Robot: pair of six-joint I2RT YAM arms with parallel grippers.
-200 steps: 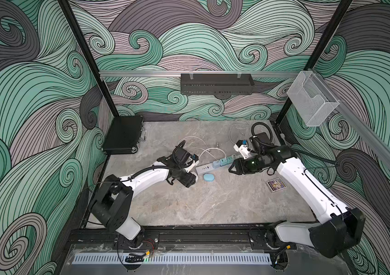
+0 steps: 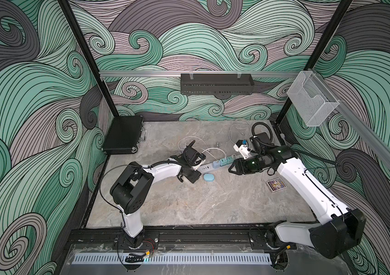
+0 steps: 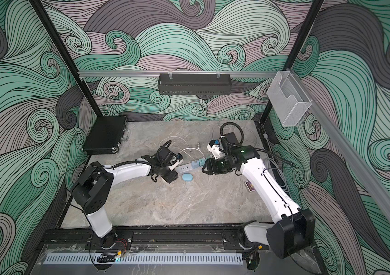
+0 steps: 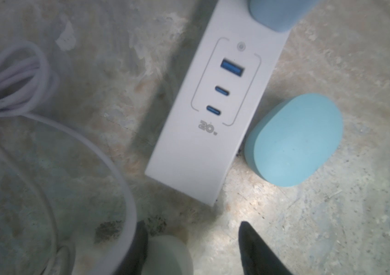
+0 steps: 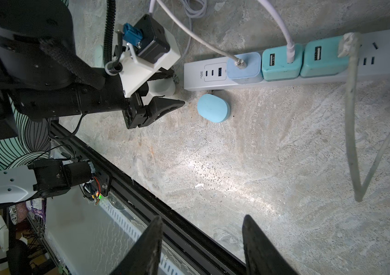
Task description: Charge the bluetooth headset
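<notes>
A light-blue oval case [image 4: 300,142], probably the headset's, lies on the table beside the near end of a white power strip [image 4: 195,146]. That strip end shows one wide and two small blue ports. My left gripper is low at the strip's end, its fingers apart. Between them, close to the left finger, is a rounded white object, partly cut off by the frame; it also shows as a white object [image 5: 163,87] in the right wrist view. A gap separates it from the other finger. My right gripper stands open above the table, empty.
Blue and teal adapters [image 5: 282,64] with cables fill the strip's middle. A white cable [image 4: 112,174] crosses beside my left gripper, near a coiled cable [image 4: 16,82]. A black case [image 2: 123,134] stands back left; a small patterned box [image 2: 276,184] lies right. The front table is clear.
My left arm has moved right and slightly toward the back, and its gripper now hides the white object that showed beside it. The right arm and the blue case stay put.
</notes>
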